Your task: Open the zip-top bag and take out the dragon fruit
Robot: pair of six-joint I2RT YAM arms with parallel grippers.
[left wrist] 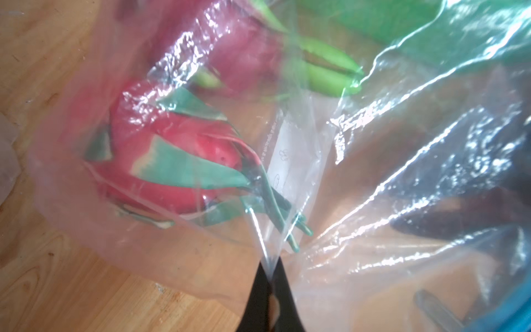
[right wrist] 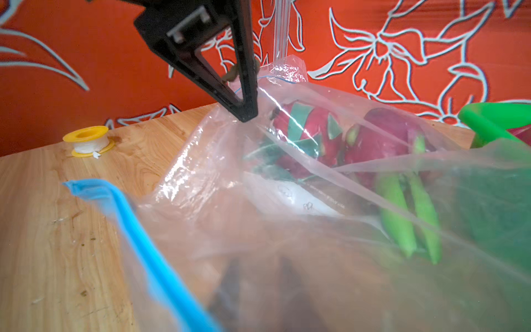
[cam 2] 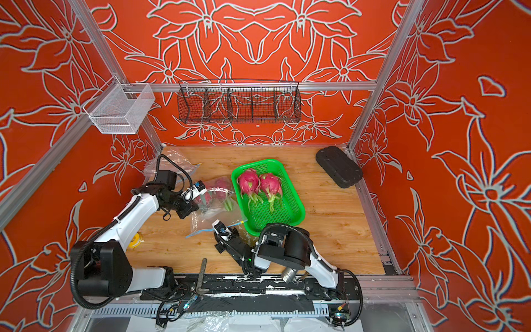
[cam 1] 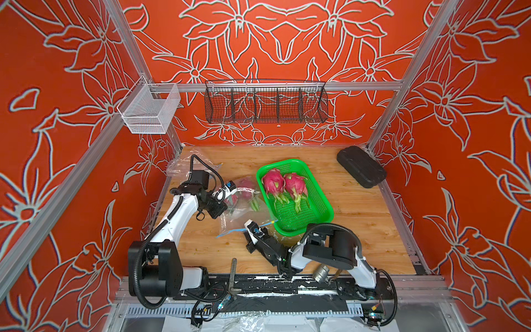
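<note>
The clear zip top bag lies left of the green basket, its blue zip strip towards the front. Inside it are a red dragon fruit with green scales and a darker one with long green tips, plus a white slip. My left gripper is shut on a fold of bag film at the bag's left side. My right gripper is at the zip end; its fingers look dark and apart through the hazy film. Whether they are inside the bag or under it, I cannot tell.
The green basket holds two dragon fruits and adjoins the bag's right side. Another clear bag lies at the back left. A yellow spool sits at the left, a black case at the back right. Table right of the basket is bare except for the black case.
</note>
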